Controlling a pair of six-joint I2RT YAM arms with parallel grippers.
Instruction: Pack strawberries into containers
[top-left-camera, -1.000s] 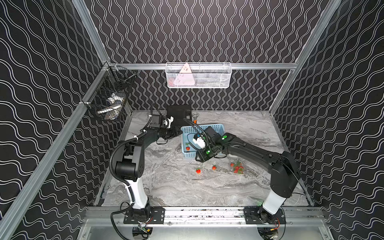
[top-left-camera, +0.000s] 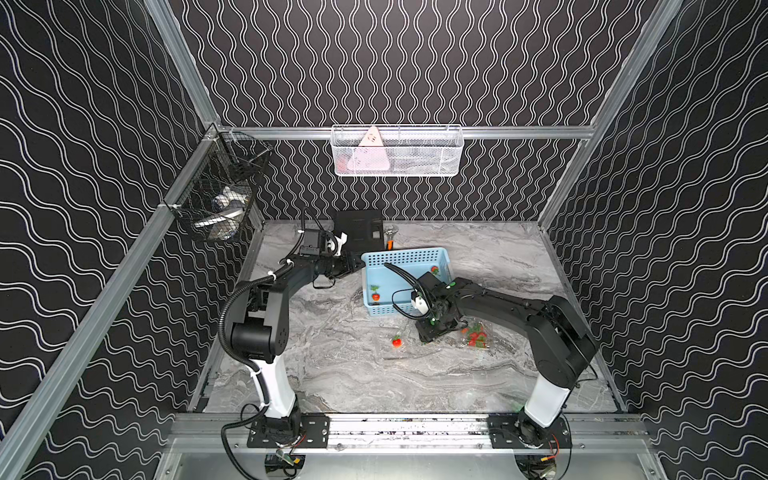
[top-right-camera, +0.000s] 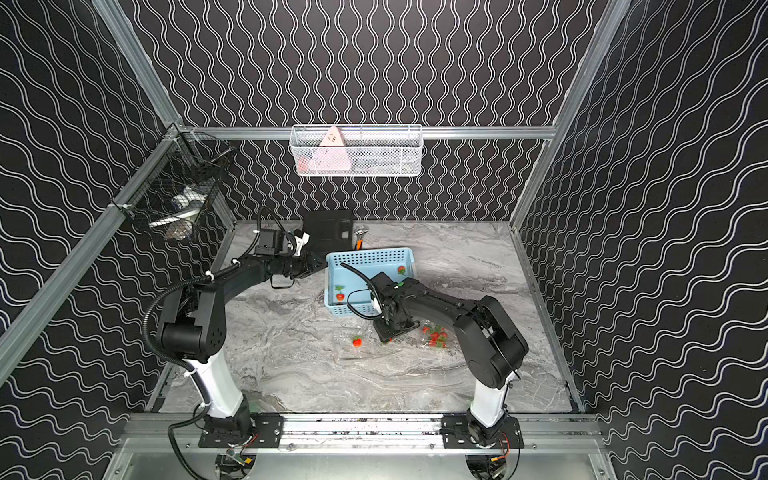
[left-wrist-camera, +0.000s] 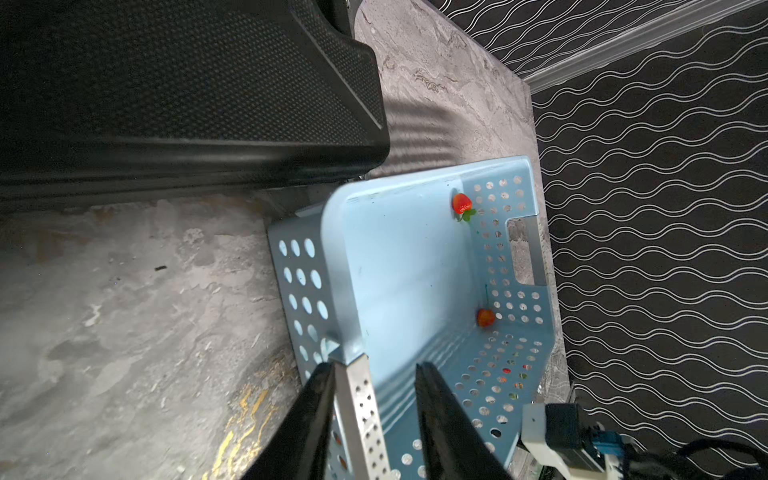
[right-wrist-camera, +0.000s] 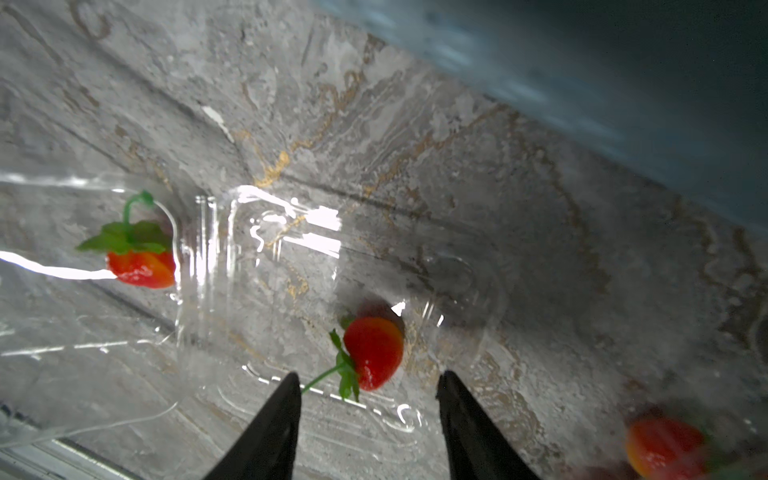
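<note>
In the right wrist view a clear plastic container (right-wrist-camera: 240, 376) lies on the table, with one strawberry (right-wrist-camera: 373, 352) inside and another red strawberry (right-wrist-camera: 142, 260) seen through plastic at the left. My right gripper is open over the container, fingers empty, the first strawberry in line with their gap. A blue perforated basket (top-left-camera: 368, 276) holds two strawberries, one near its left front (top-left-camera: 375, 296), one at its far right (top-left-camera: 434, 269). My left gripper has its fingers apart on either side of the basket's left rim, with a gap showing.
Another clear container with several strawberries (top-left-camera: 476, 336) stands right of my right gripper. A black box (top-left-camera: 358, 228) and an orange-handled tool (top-left-camera: 390, 240) lie behind the basket. Front and right parts of the table are free.
My right gripper has moved from over the basket's front edge toward the front and down over the container, hiding a strawberry that showed there before. The left arm looks unmoved.
</note>
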